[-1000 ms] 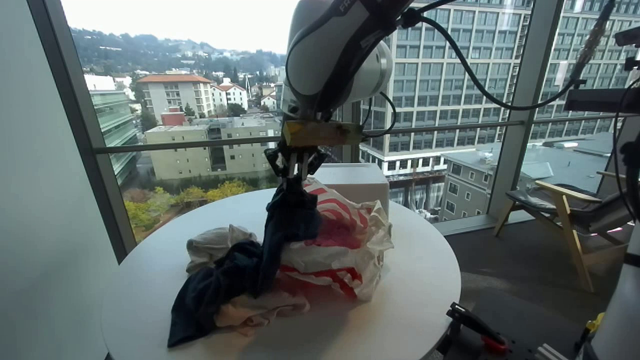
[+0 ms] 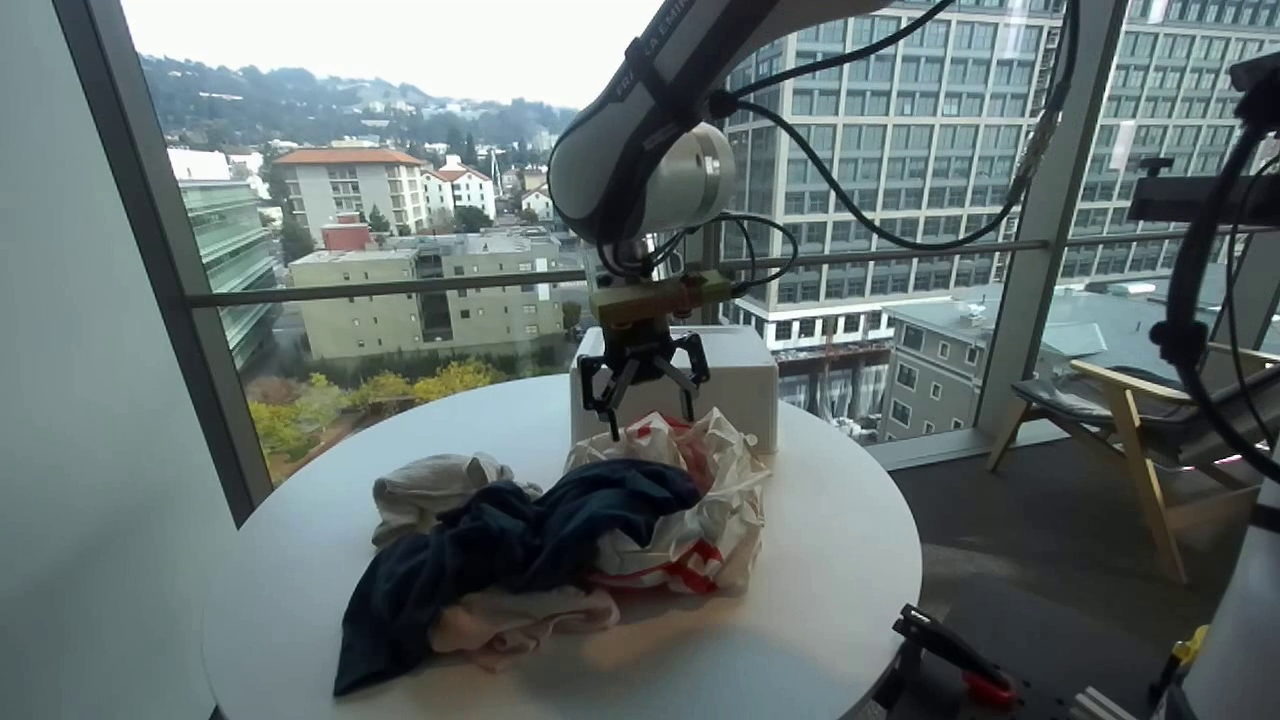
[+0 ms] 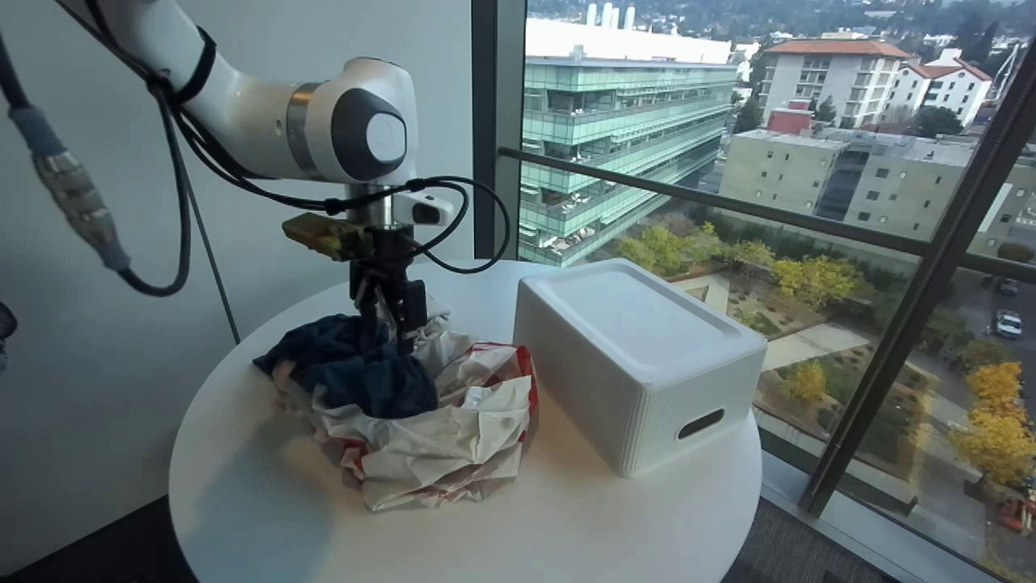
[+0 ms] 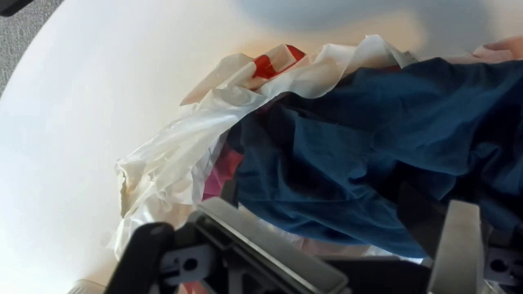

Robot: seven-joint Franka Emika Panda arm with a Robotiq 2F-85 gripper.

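A dark blue cloth lies heaped on the round table, its right end draped over a crumpled white and red plastic bag. In exterior view 1 my gripper stands open just above the bag, behind the cloth's right end. The wrist view shows the blue cloth beyond the spread fingers, none of it pinched between them. A bit of pink fabric shows inside the bag's mouth. Exterior view 2 has the gripper over the cloth and bag; its fingertips are partly hidden there.
A white lidded box stands behind the bag. A grey-beige cloth and a pale pink cloth lie by the blue one. Bare white tabletop is free at the front and right.
The gripper has let go of the blue cloth and shifted right. The cloth's raised end has dropped onto the bag, which now sits lower and more crumpled.
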